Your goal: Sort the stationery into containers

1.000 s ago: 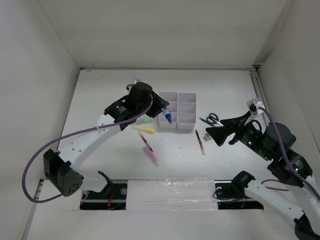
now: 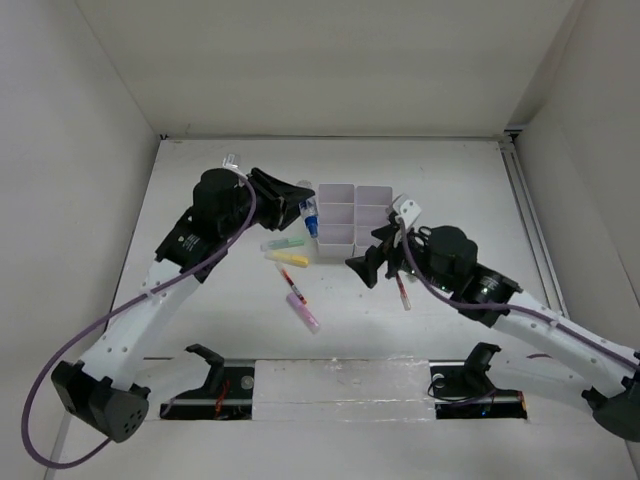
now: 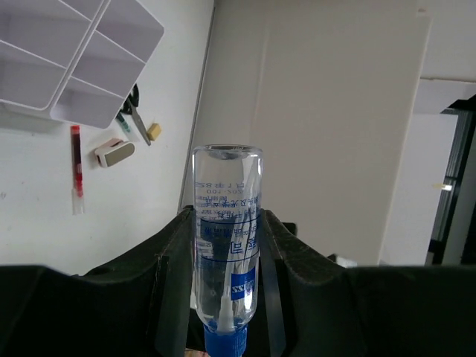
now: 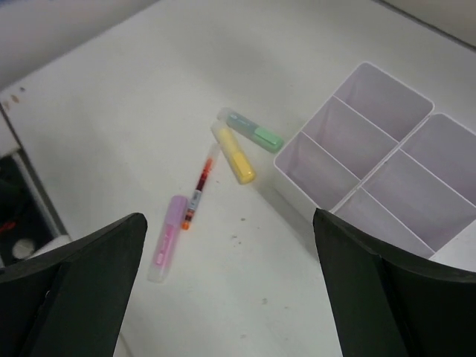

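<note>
My left gripper (image 2: 298, 200) is shut on a clear bottle with blue cap and blue print (image 3: 227, 230), held left of the white compartment organizer (image 2: 336, 195). My right gripper (image 2: 368, 262) hangs open at the organizer's front right, nothing between its fingers. Left of the organizer lie a green highlighter (image 4: 260, 134), a yellow highlighter (image 4: 234, 152), a red-orange pen (image 4: 199, 190) and a pink highlighter (image 4: 169, 238). To its right, the left wrist view shows a red pen (image 3: 77, 165), an eraser (image 3: 115, 155), scissors (image 3: 136, 119) and a small yellow block (image 3: 154, 131).
Side and back walls enclose the white table (image 2: 220, 320). The front middle and back left of the table are mostly clear. The right arm covers part of the items on the right.
My left gripper and bottle have moved left, off the organizer's front. My right arm has swung leftward from the right side toward the organizer, now covering the scissors in the top view.
</note>
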